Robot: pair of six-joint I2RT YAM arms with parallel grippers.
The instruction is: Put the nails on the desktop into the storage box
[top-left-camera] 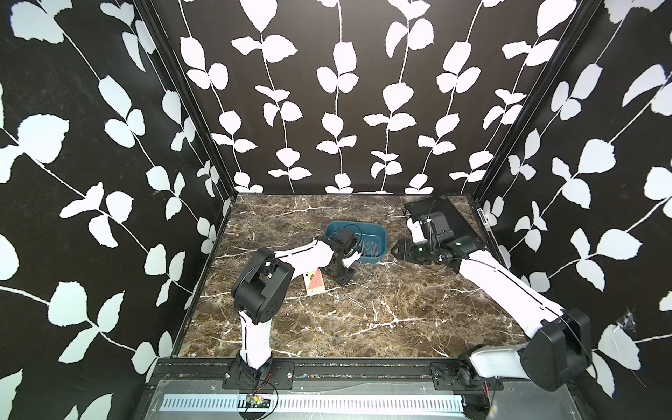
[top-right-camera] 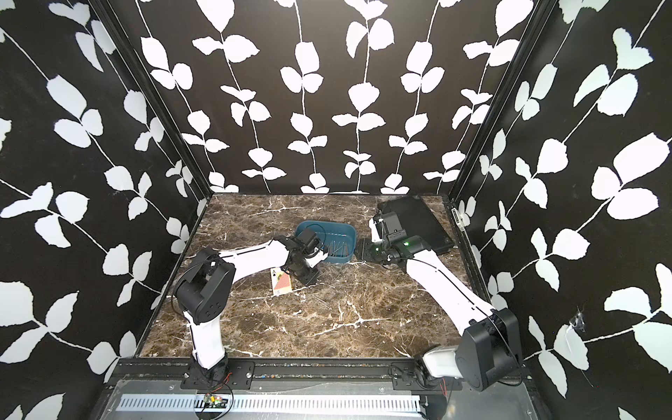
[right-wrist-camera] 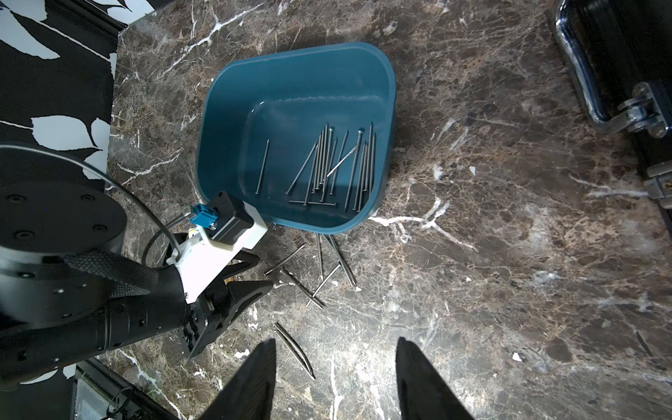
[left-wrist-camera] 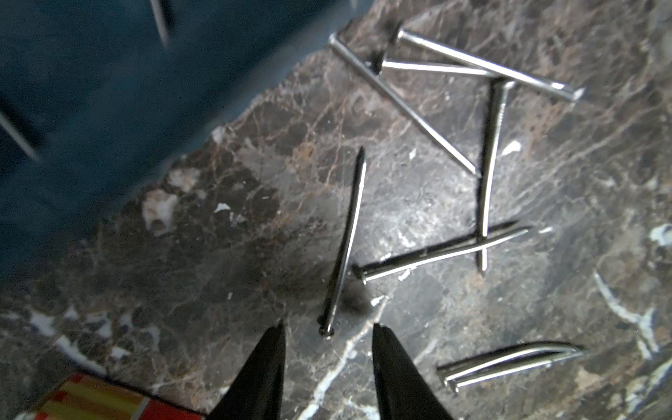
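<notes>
Several loose silver nails lie on the marble desktop, some crossing, and the bent pair (left-wrist-camera: 514, 364) apart from the others. The blue storage box (right-wrist-camera: 294, 63) holds many nails on its floor. Over the desktop beside the box, my left gripper is open, its fingers apart; the head of one slanted nail (left-wrist-camera: 344, 252) lies just ahead of the gap, with no nail seen held. My right gripper hangs open and empty to the right of the box, seen also in the top left view.
A colourful card (top-left-camera: 314, 282) lies beside the left gripper. At the back right sits a black case (top-right-camera: 417, 222) with a metal handle (right-wrist-camera: 584, 77). My left arm (right-wrist-camera: 126, 315) reaches in close to the box's near side. Desktop to the box's right is mostly clear.
</notes>
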